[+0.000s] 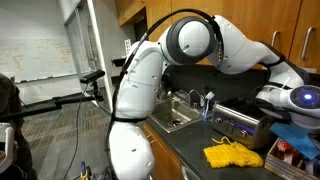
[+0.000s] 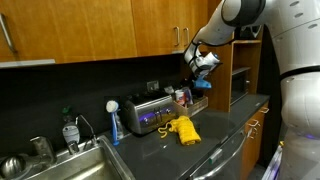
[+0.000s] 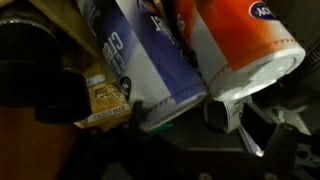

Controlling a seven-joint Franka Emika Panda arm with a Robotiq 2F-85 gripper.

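My gripper is open over a wooden box at the right end of the counter. In the wrist view, a blue-and-white container and an orange-and-white container lie close ahead of the fingers, tilted in the picture. Nothing is visibly clamped between the fingers. Dark round items show at the left edge of that view. From the second exterior view, the gripper appears at the box, hiding part of its contents.
A yellow cloth lies on the counter in front of a silver toaster. The sink is farther left, with a blue-and-white brush near it. Cabinets hang above; the counter's front stretch is clear.
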